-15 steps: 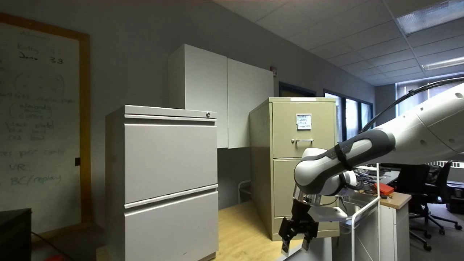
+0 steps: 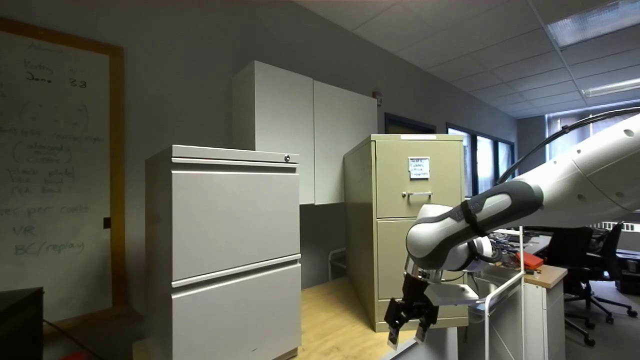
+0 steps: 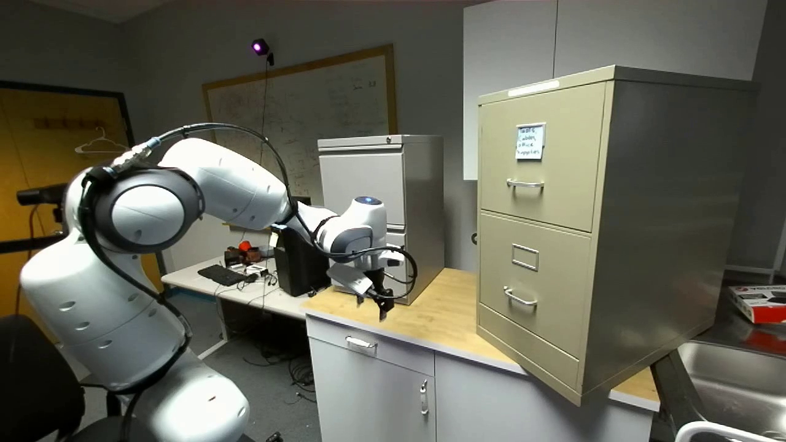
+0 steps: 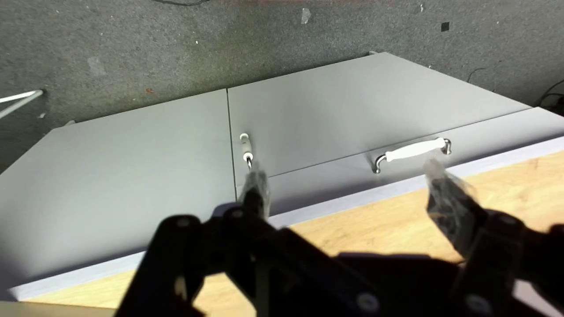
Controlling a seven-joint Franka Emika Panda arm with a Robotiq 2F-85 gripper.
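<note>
My gripper (image 2: 408, 342) points downward near the front edge of the wooden counter, its fingers spread wide with nothing between them. In the wrist view the two fingertips (image 4: 435, 171) frame the top drawer's front and the counter edge. The drawer's white handle (image 4: 415, 150) shows between them, nearer the right finger. Left of it, the cupboard door's handle (image 4: 246, 146) appears just beyond the left fingertip; I cannot tell whether anything touches. In the second exterior view the gripper (image 3: 371, 309) hangs above the counter's left front part, over the closed drawer with its handle (image 3: 361, 342).
A beige filing cabinet (image 3: 538, 177) stands on the counter (image 3: 449, 309) to the right. A grey cabinet (image 2: 237, 222) stands at the other end. The counter between them is clear. The sink (image 3: 737, 376) lies far right, and a white-framed rack (image 2: 489, 312) stands near the arm.
Almost nothing differs; the arm and gripper hold nearly the same place, with at most a slight shift. The furniture has not moved.
</note>
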